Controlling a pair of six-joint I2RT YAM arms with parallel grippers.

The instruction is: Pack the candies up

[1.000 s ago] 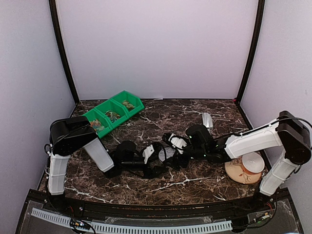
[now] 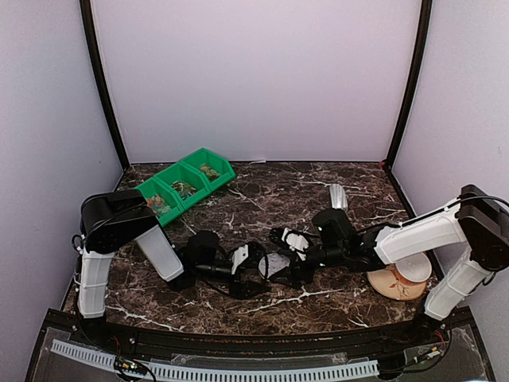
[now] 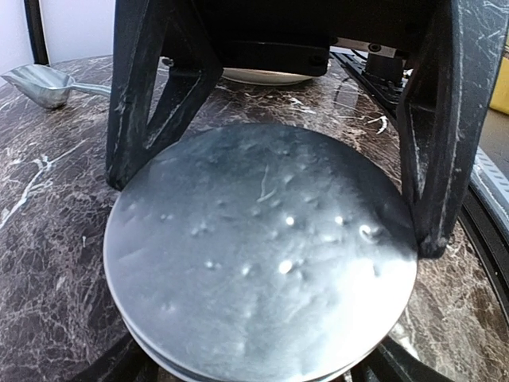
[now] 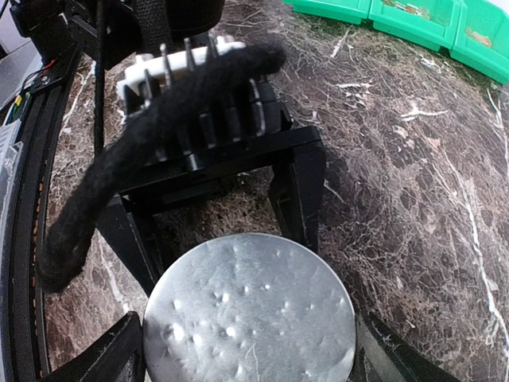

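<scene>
A round tin with a dented silver lid (image 2: 276,265) is between my two grippers near the front middle of the table. My left gripper (image 2: 259,270) is shut on its sides from the left. From the right, my right gripper (image 2: 288,259) stands open, its fingers spread around the lid (image 3: 262,247). The lid sits on the tin and fills the lower part of the right wrist view; the tin's body below is hidden. A green three-compartment bin (image 2: 196,196) at the back left holds small wrapped candies (image 2: 184,189).
A metal scoop (image 2: 339,196) lies at the back right. On the right, a white bowl (image 2: 413,268) rests on a round beige plate (image 2: 387,284). The marble table (image 2: 278,187) is clear in the back middle. Both arms reach low across the front.
My right gripper has shifted slightly down and toward the front in the top view. The tin has tilted or shifted slightly; my left gripper has also shifted toward the front.
</scene>
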